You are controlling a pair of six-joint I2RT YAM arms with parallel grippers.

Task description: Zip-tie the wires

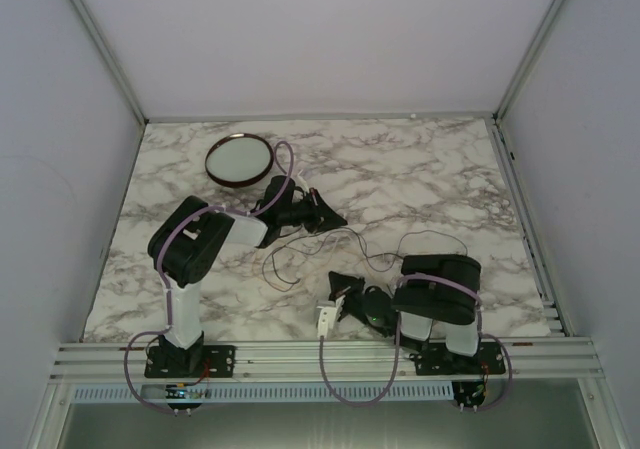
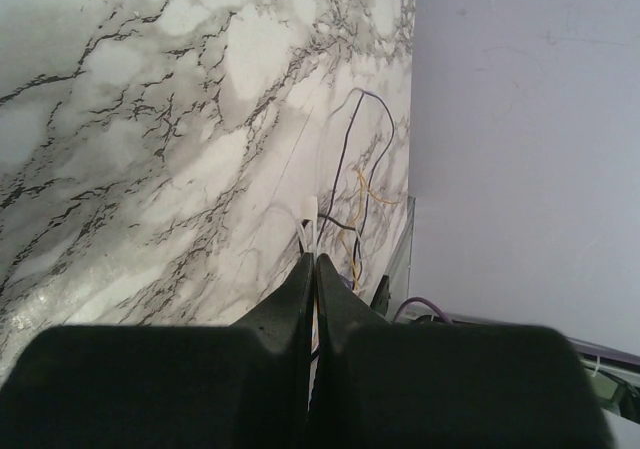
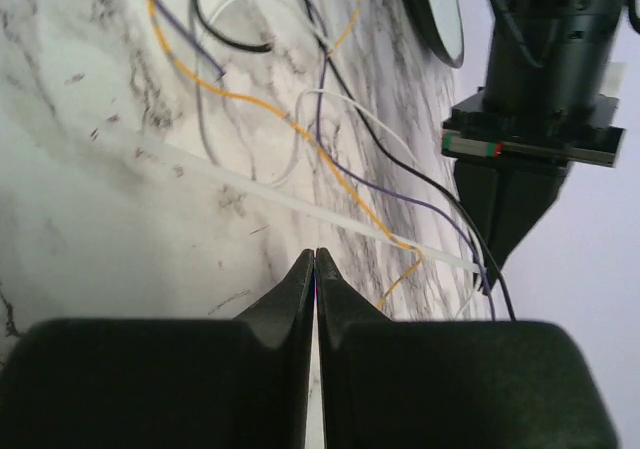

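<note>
A translucent white zip tie [image 3: 330,216] runs diagonally across the right wrist view, from my left gripper toward the left of the frame. Beside and over it trail an orange wire [image 3: 240,97], a purple wire [image 3: 430,206], plus black and white ones. My left gripper is shut on the wires with the tie's end among them. My right gripper is shut, nothing between its fingers; the tie passes outside, beyond the tips. From the top, the right gripper [image 1: 335,279] sits nearer the front edge than the left.
Loose wire ends [image 1: 282,281] spread over the marble table on both sides of the left gripper. A round dark-rimmed dish [image 1: 208,162] stands at the back left. The back right of the table is clear. Side walls enclose the space.
</note>
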